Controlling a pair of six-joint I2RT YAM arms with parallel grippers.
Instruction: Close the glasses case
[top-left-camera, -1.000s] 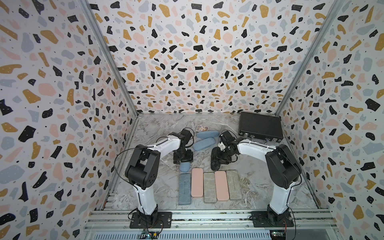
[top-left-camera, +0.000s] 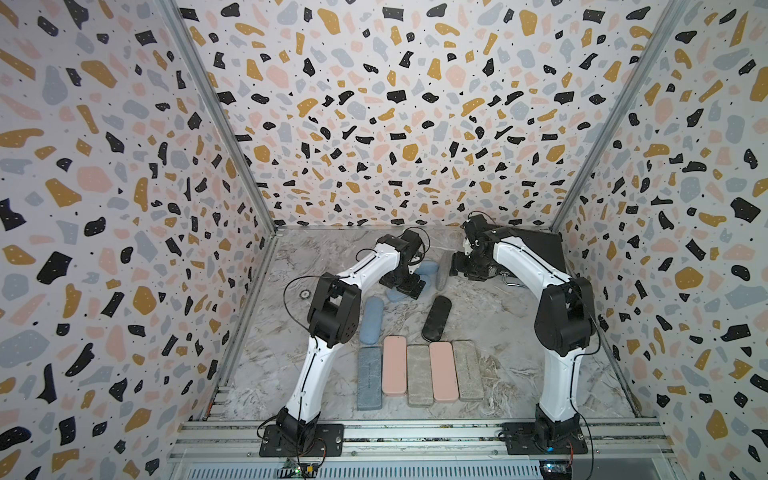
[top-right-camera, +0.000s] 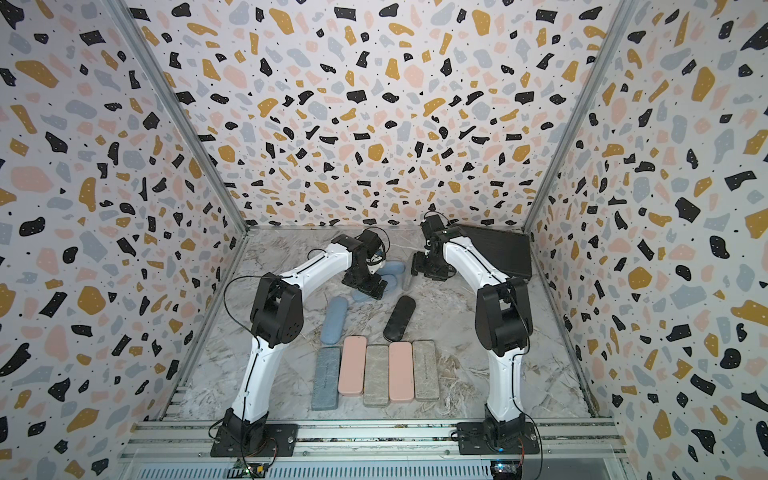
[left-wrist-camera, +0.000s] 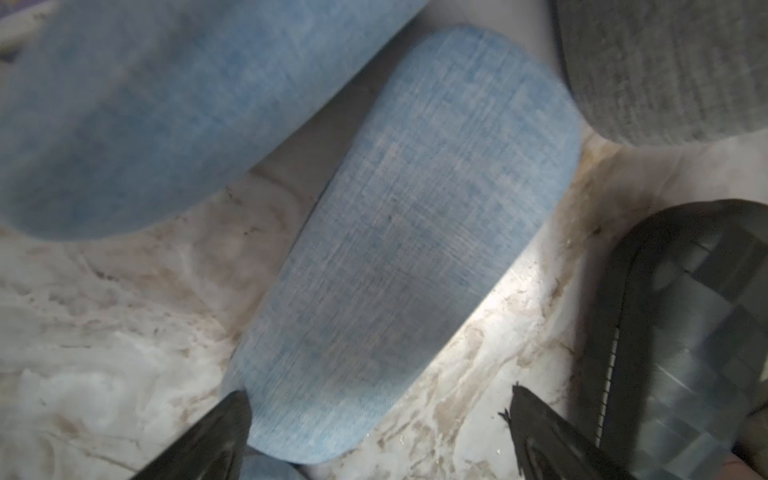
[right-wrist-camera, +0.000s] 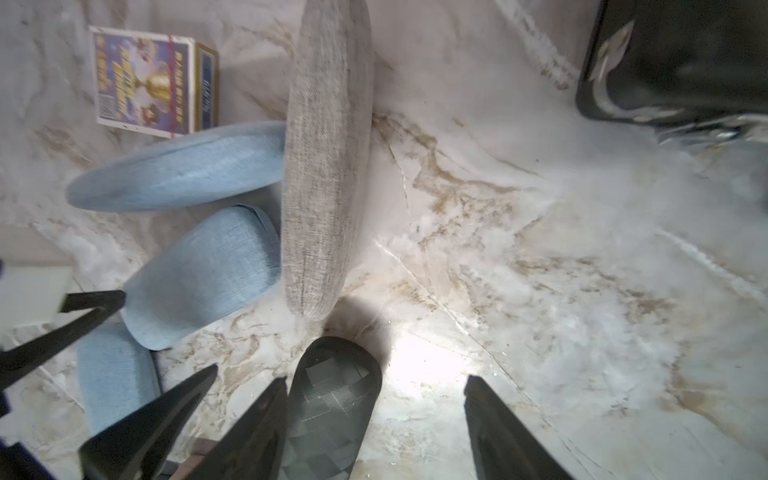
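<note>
Beneath my left gripper lies a blue fabric glasses case (left-wrist-camera: 408, 240), seen from above with its lid down; the fingers stand open above its near end. In the right wrist view, my right gripper is open over marble, holding nothing. A black checkered case (right-wrist-camera: 329, 408) lies low near its left finger. Ahead, a grey fabric case (right-wrist-camera: 328, 160) stands on its long edge. Another blue case (right-wrist-camera: 184, 168) touches the grey one. None of these cases shows an open lid from here.
A card box (right-wrist-camera: 148, 80) sits behind the blue cases. At the back right is a black briefcase (top-right-camera: 496, 249). Along the front lies a row of pink (top-left-camera: 394, 364), grey and blue cases. Marble on the right is clear.
Both grippers have moved toward the back. The left one went right, over the middle blue case; the right one left the black case and is now right of the grey case.
</note>
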